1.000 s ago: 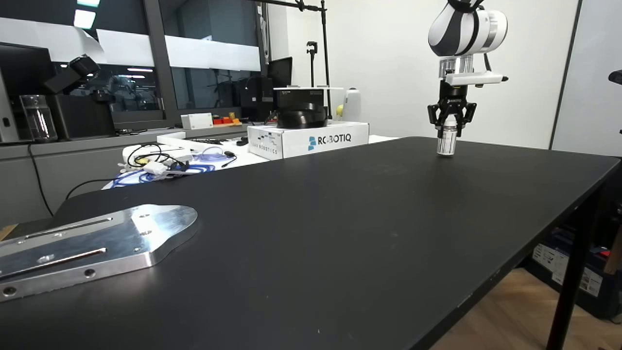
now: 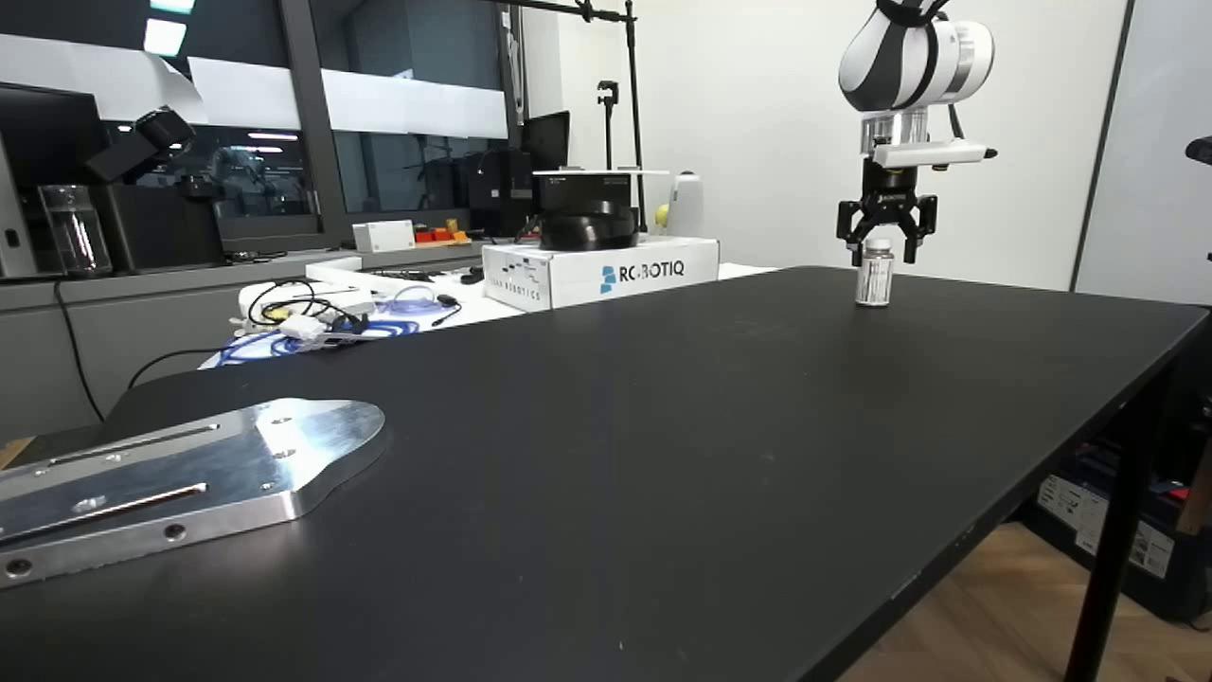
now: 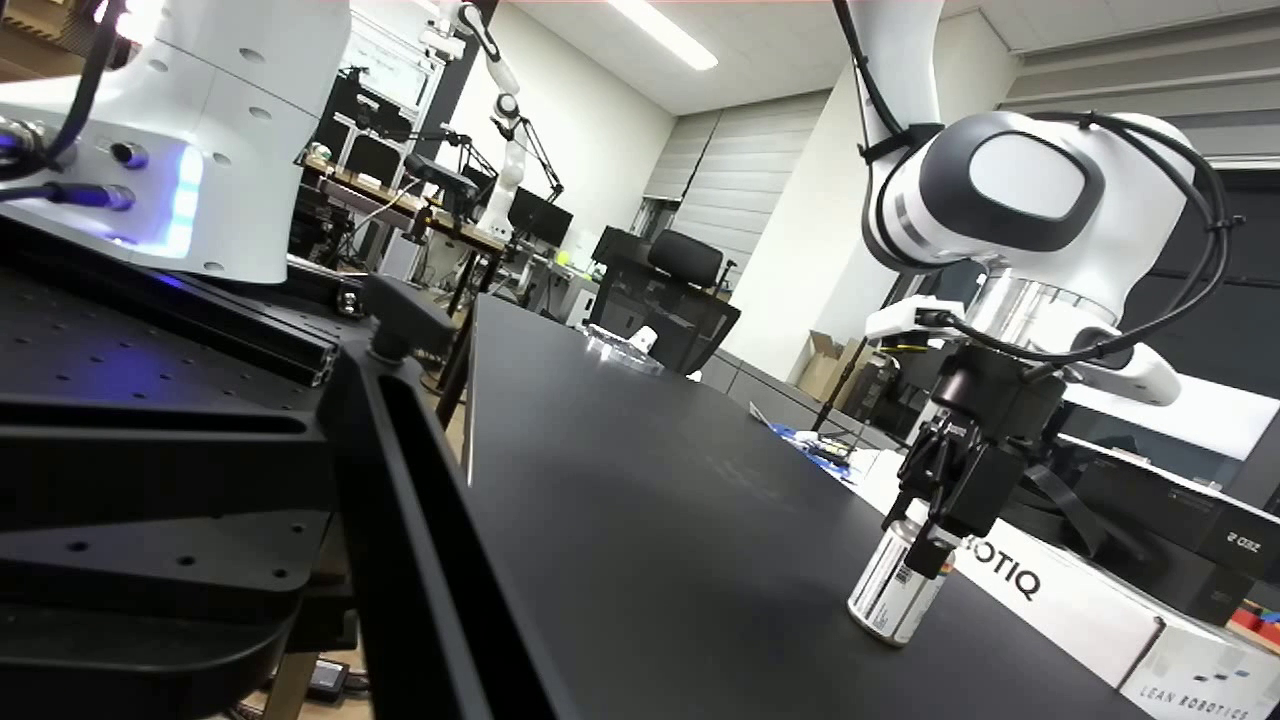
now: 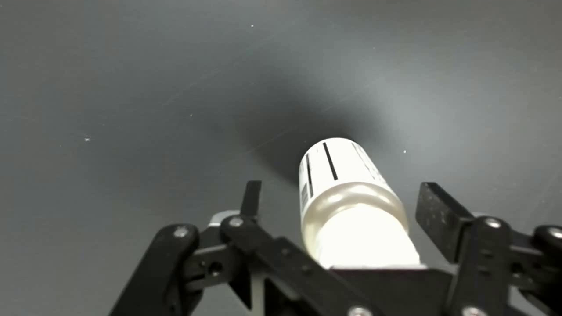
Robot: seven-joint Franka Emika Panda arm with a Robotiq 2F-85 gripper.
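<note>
A small bottle (image 2: pixel 875 279) with a printed label and white cap stands on the far part of the black table in exterior view 1. My gripper (image 2: pixel 883 255) is right above it, fingers pointing down on either side of the cap. From the wrist view, bare gaps separate the bottle (image 4: pixel 342 174) from both the left finger (image 4: pixel 251 199) and the right finger (image 4: pixel 440 218), so the gripper is open around it without holding it. Exterior view 2 has the bottle (image 3: pixel 894 586) partly hidden behind a finger.
The black table (image 2: pixel 636 455) is bare across its middle. A silver metal plate (image 2: pixel 239 455) lies at its near left. Beyond the table's far edge are a white Robotiq box (image 2: pixel 614 273) and tangled cables (image 2: pixel 329 318).
The fingers have spread wider apart; a second ago they were close in on the bottle's cap. Gripper and bottle appear slightly farther right, and the bottle's label looks different.
</note>
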